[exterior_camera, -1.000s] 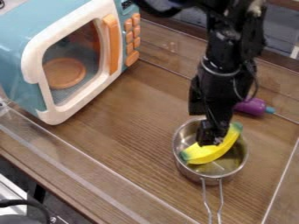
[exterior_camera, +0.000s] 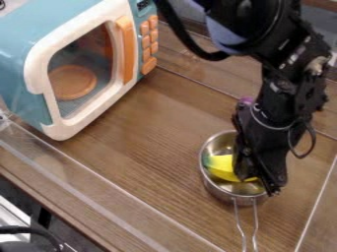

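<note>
My black gripper reaches down into a small metal pot with a long wire handle, at the lower right. A yellow banana-like toy lies in the pot, partly hidden behind the gripper. The fingertips are at the toy, and I cannot tell whether they hold it.
A blue-and-white toy microwave with an open front and an orange round plate inside stands at the upper left. A purple object is mostly hidden behind the arm. The wooden counter is clear at centre left.
The gripper has moved down into the pot and now covers more of the yellow toy. The pot has shifted slightly, and the purple object is more hidden.
</note>
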